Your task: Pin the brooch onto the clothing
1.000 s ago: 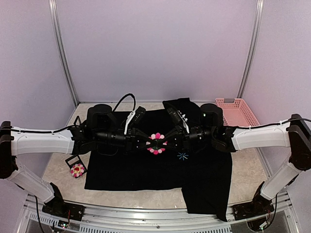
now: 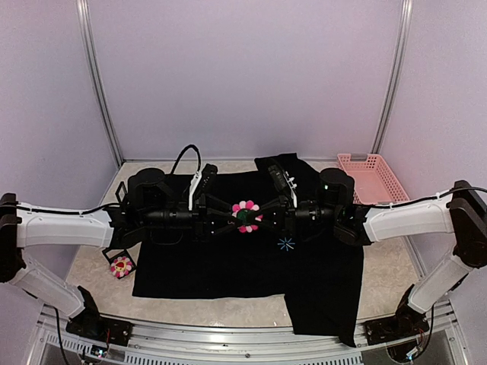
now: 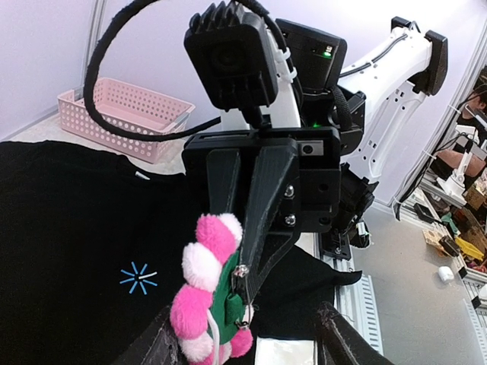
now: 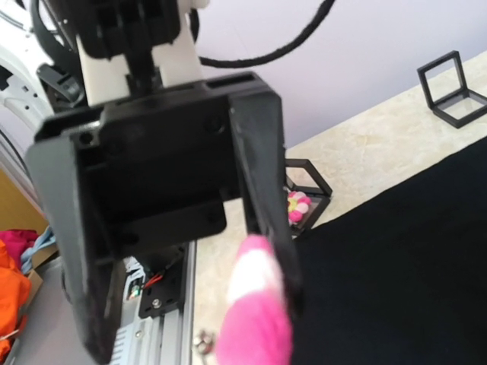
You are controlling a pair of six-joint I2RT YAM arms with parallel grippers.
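Note:
Between the two grippers, above the black clothing [image 2: 213, 266], hangs a pink-and-white flower brooch [image 2: 246, 206]. Its green back [image 3: 225, 293] and a small metal clasp [image 3: 242, 325] show in the left wrist view. My right gripper is shut on the brooch. The left gripper [image 2: 230, 219] faces it, with its fingers open. Its fingers [image 3: 156, 348] stand to either side of the brooch in the left wrist view. In the right wrist view the brooch [image 4: 255, 312] appears close and blurred, and the right gripper's fingers do not show.
On the clothing lies a blue starburst mark [image 2: 286, 244]. A second flower brooch [image 2: 122, 266] rests by a black frame at the left. Farther back stands another black frame [image 4: 434, 103]. A pink basket [image 2: 389, 176] is at the back right.
The brooch has shifted slightly up in the top view. The left gripper's body has moved a little left, the right gripper's slightly right.

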